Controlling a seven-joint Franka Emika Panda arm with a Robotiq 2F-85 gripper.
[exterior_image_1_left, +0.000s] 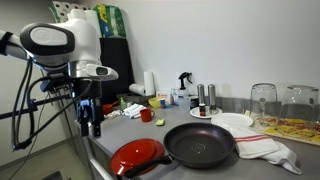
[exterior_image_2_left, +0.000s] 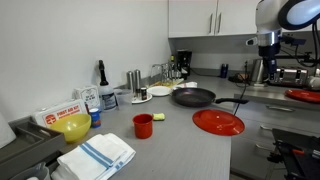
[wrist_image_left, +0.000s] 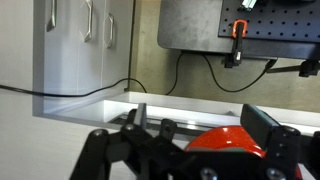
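My gripper (exterior_image_1_left: 91, 129) hangs off the counter's left end in exterior view 1, its fingers pointing down. It stands open, and nothing shows between its fingers in the wrist view. A round red plate or lid (exterior_image_1_left: 137, 154) lies flat on the counter, to the gripper's right. It also appears in exterior view 2, where the red disc (exterior_image_2_left: 218, 122) sits at the counter edge. Beside it is a black frying pan (exterior_image_1_left: 199, 144) whose handle reaches over the red disc. Only part of the red disc (wrist_image_left: 226, 138) shows in the wrist view, beyond the dark fingers.
A red mug (exterior_image_2_left: 143, 126), a yellow bowl (exterior_image_2_left: 71, 127) and a white-and-blue towel (exterior_image_2_left: 96, 158) are on the counter. A striped cloth (exterior_image_1_left: 266, 148) lies by the pan, near glass jars (exterior_image_1_left: 264, 99). Open floor (wrist_image_left: 215, 75) lies below the gripper.
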